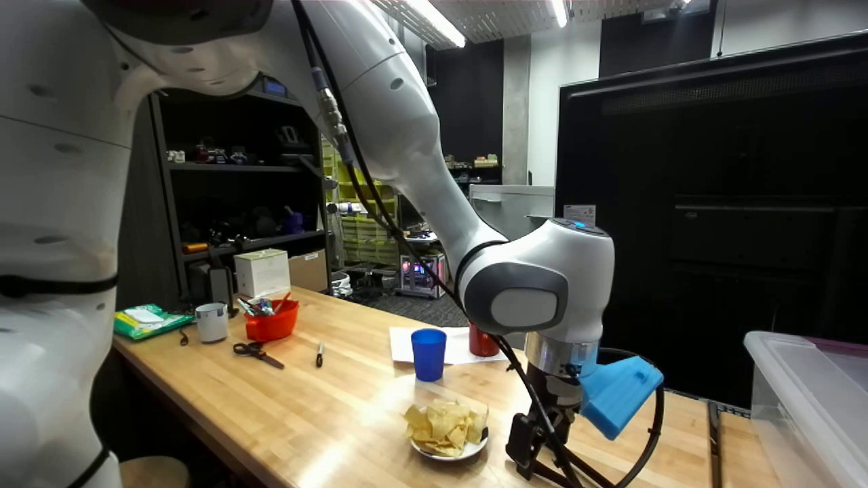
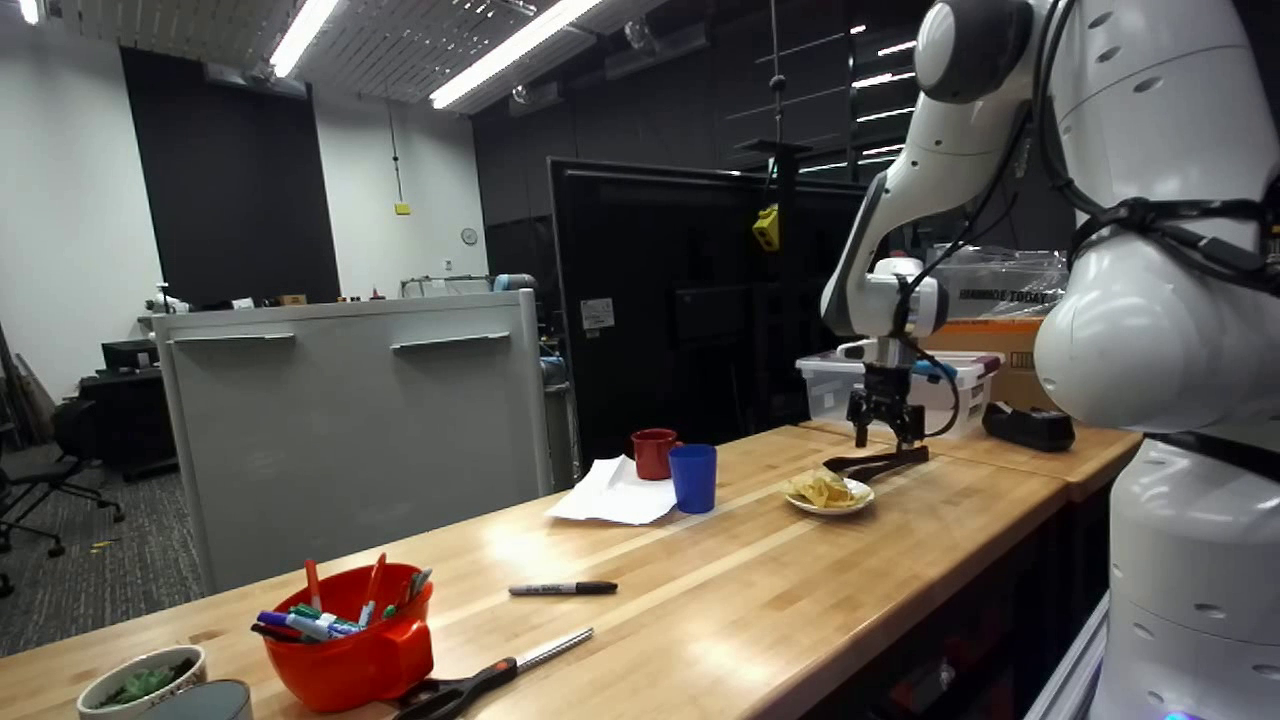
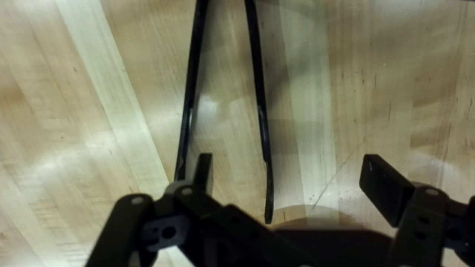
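Black tongs (image 2: pixel 882 463) lie on the wooden table beside a white plate (image 2: pixel 849 505) of yellow chips (image 2: pixel 822 487). In the wrist view, the two thin arms of the tongs (image 3: pixel 259 91) run up the picture, spread apart. My gripper stands open over the table, its fingers wide apart. One tong arm's end shows in the gap between them; the other ends just outside the left finger (image 3: pixel 203 172). Nothing is gripped. In exterior view 1, the gripper (image 1: pixel 533 455) is right of the plate, partly hidden by cables.
A blue cup (image 1: pixel 428 354) stands behind the plate, with a red mug (image 2: pixel 654 454) on white paper (image 2: pixel 614 492) nearby. A clear bin (image 1: pixel 805 407) is at the right. The red pen holder (image 2: pixel 348 648), marker (image 2: pixel 564 588) and scissors (image 2: pixel 492 678) lie far off.
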